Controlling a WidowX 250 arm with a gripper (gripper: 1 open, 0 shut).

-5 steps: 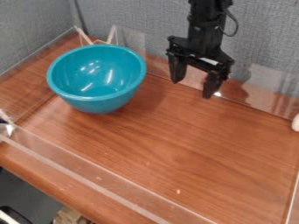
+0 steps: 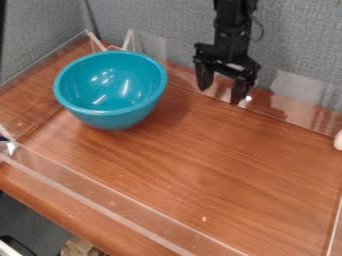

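Observation:
My black gripper (image 2: 222, 75) hangs at the top centre, over the back of the wooden table (image 2: 201, 180), its two fingers apart with nothing seen between them. A large turquoise bowl (image 2: 110, 90) sits at the back left of the table, to the left of the gripper and apart from it.
A grey padded wall (image 2: 301, 50) and a clear plastic rim run along the back. A small white object (image 2: 337, 141) is at the far right edge. The middle and front of the table are clear.
The gripper has moved back toward the wall and up in the picture, slightly leftward. The bowl has stayed in place.

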